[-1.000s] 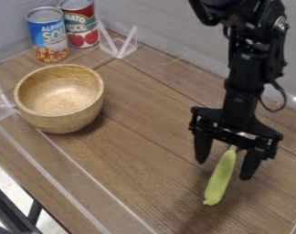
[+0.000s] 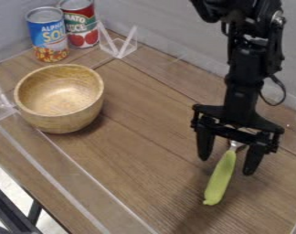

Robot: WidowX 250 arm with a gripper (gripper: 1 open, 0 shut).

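My black gripper [image 2: 228, 152] hangs at the right of the view with its two fingers spread open. Beneath and between them a long pale green object [image 2: 217, 183] lies on the wooden table, its narrower grey end partly under the gripper. Nothing is clearly held.
A wooden bowl [image 2: 59, 101] sits at the left. An Alphabet soup can [image 2: 48, 37] and a tomato can [image 2: 82, 25] stand at the back left, near a clear plastic stand [image 2: 120, 44]. The table's middle [image 2: 138, 128] is clear.
The gripper has shifted very slightly, showing a little more of the grey end of the green object. The objects on the table look unmoved.
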